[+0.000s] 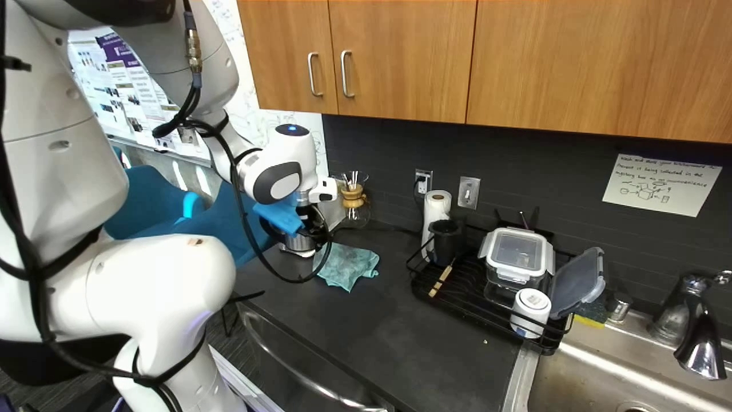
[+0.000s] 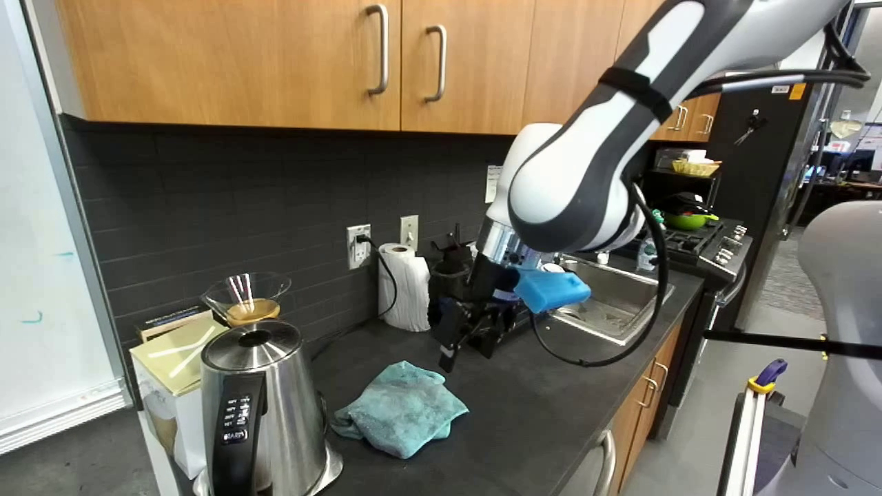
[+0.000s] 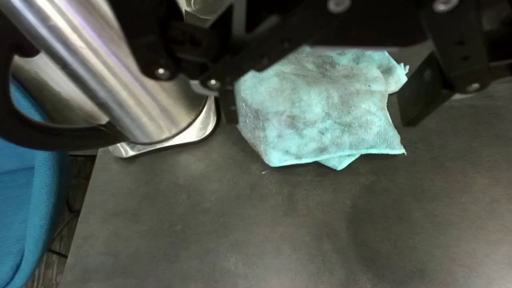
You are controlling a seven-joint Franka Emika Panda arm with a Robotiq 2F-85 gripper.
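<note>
A teal cloth (image 3: pixel 321 110), stained grey and loosely folded, lies on the dark counter (image 2: pixel 529 421). My gripper is open, its black fingers (image 3: pixel 422 91) apart on either side of the cloth in the wrist view, with nothing held. From the second exterior view, the gripper (image 2: pixel 468 351) appears above the counter and clear of the cloth (image 2: pixel 405 409). The first exterior view shows the cloth (image 1: pixel 346 265) below the wrist, where the arm and cable partly hide the fingers.
Close to the cloth stands a steel kettle (image 2: pixel 264 380), with a glass coffee maker (image 2: pixel 248 302) behind it. A black dish rack (image 1: pixel 473 302) holds containers beside the sink (image 1: pixel 583 371). Between cloth and rack the counter is bare. A cable loops below the wrist.
</note>
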